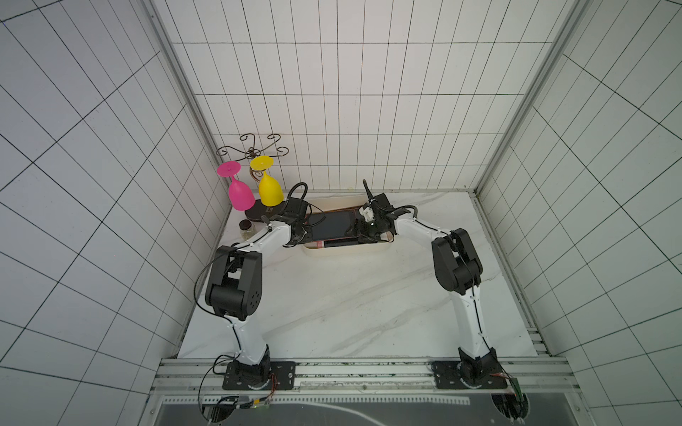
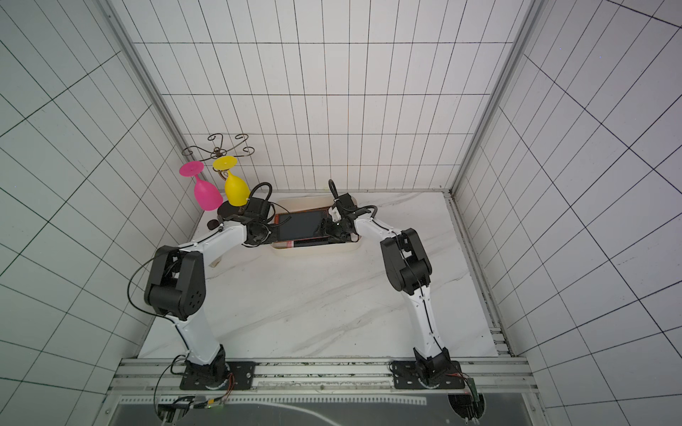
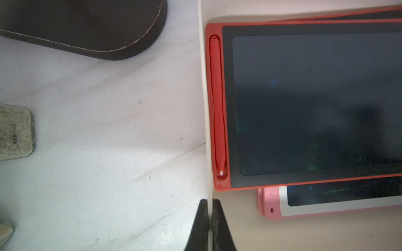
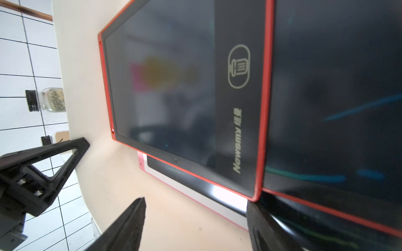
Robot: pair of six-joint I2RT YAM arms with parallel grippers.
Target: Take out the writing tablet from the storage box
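Observation:
In the left wrist view, my left gripper is shut on the thin left wall of the cream storage box [image 3: 205, 104]. Inside the box lies a red-framed black writing tablet [image 3: 318, 104], its red stylus [image 3: 217, 104] slotted along the left end. It rests over a pink-framed tablet [image 3: 343, 196], and another red-framed tablet [image 4: 335, 104] lies partly beneath its right end. Over the box's right half, my right gripper is open with nothing held. The upper tablet's near right corner is close to one fingertip [image 4: 253, 209]; whether they touch, I cannot tell.
Glass jars [image 4: 54, 99] stand left of the box. A dark base [image 3: 92, 25] is behind them, under a rack with pink [image 1: 241, 195] and yellow [image 1: 270, 190] goblets. The table [image 1: 341, 305] in front of the box is clear.

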